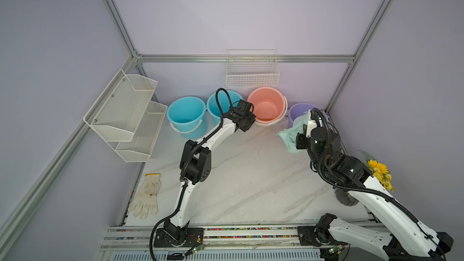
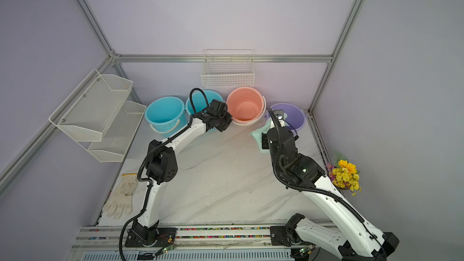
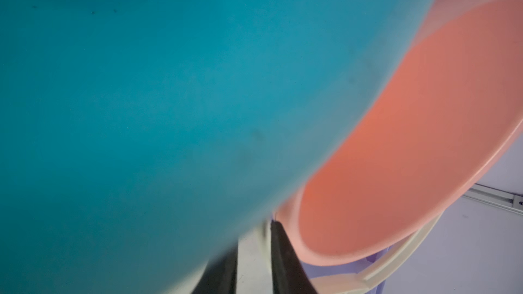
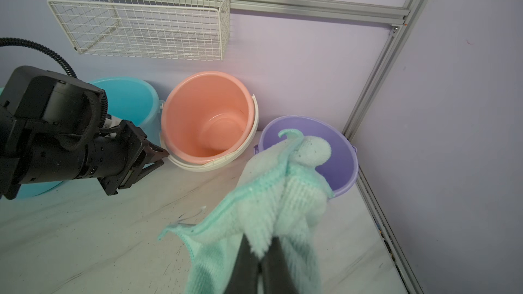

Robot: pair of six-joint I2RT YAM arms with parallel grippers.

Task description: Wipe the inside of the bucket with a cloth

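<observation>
A mint-green cloth (image 4: 261,201) hangs bunched from my right gripper, which is shut on it in front of the purple bucket (image 4: 336,158). To its left stands the pink bucket (image 1: 267,105), mouth up and tipped a little toward the front, its white handle lying against the front rim. My left gripper is part open near the pink bucket's front-left rim, with nothing seen between its fingers. In the left wrist view a blue bucket (image 3: 190,103) fills most of the picture, very close to that gripper; whether they touch cannot be told.
Another blue bucket (image 1: 186,113) stands at the far left of the row. A wire basket (image 1: 252,70) hangs behind on the wall, and a white rack (image 1: 126,108) at the left. Gloves (image 1: 146,195) lie front left; yellow flowers (image 1: 379,171) stand right. The table's middle is clear.
</observation>
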